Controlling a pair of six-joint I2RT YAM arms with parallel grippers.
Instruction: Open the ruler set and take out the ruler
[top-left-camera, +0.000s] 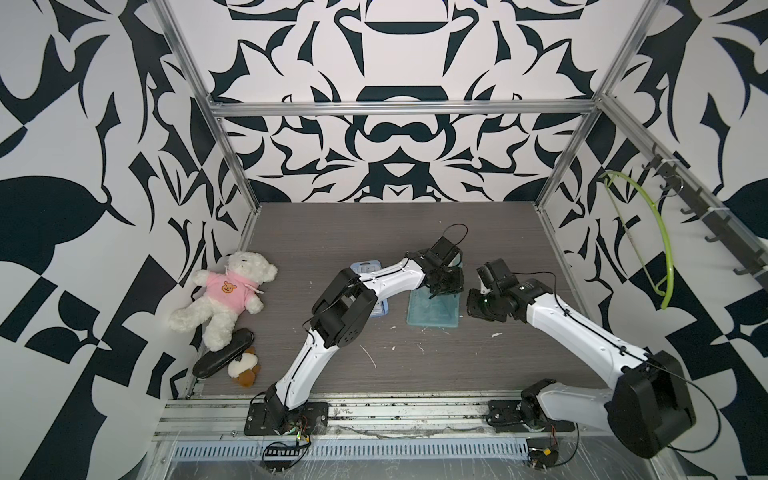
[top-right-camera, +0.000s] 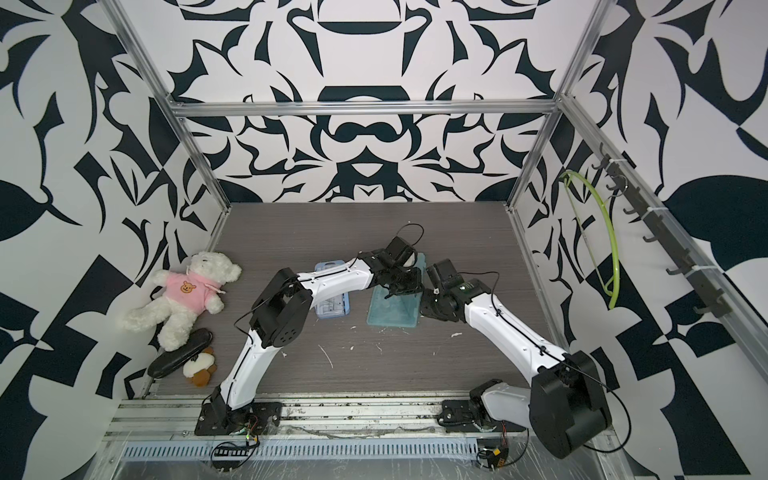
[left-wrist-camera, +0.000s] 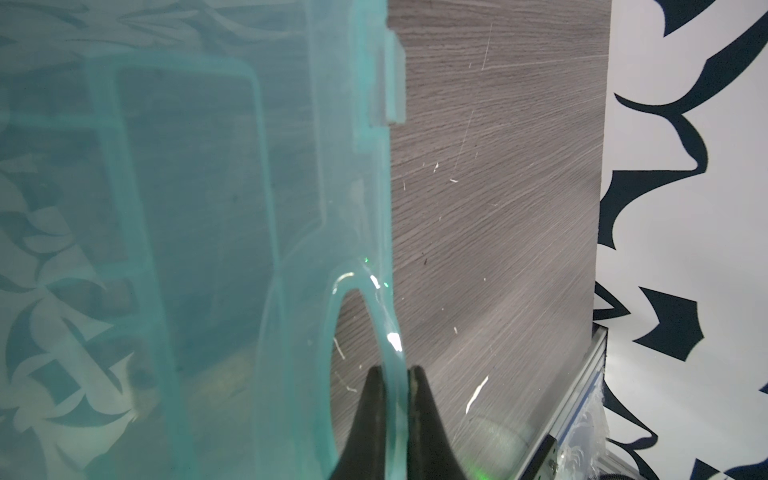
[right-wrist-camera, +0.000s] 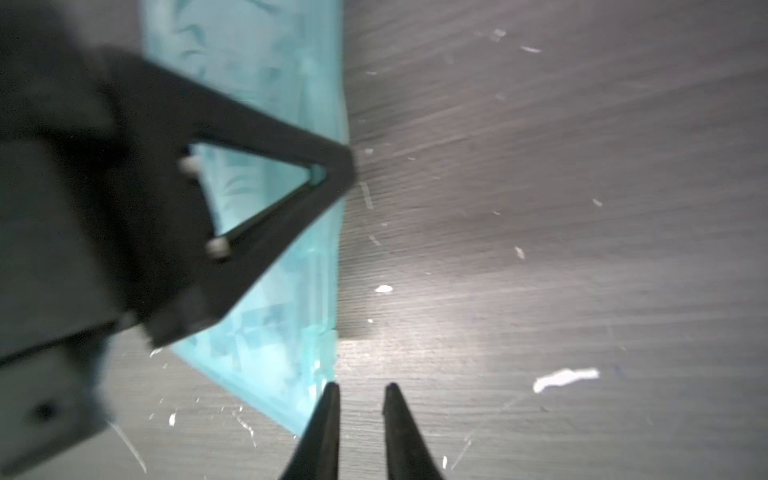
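Note:
The translucent teal ruler case (top-left-camera: 428, 313) lies nearly flat at the middle right of the table. In the left wrist view its body (left-wrist-camera: 200, 200) fills much of the frame. My left gripper is shut on the rim of its oval handle. My right gripper is part open beside the case's edge (right-wrist-camera: 316, 356), with nothing seen between its fingertips; that view is blurred and partly covered by a black gripper body. The ruler cannot be told apart inside the case.
A light-blue case (top-right-camera: 332, 308) lies partly under my left arm. A white teddy bear (top-left-camera: 228, 292), a black elongated pouch (top-left-camera: 224, 353) and a brown-white plush (top-left-camera: 244, 368) lie at the left. The back of the table is clear.

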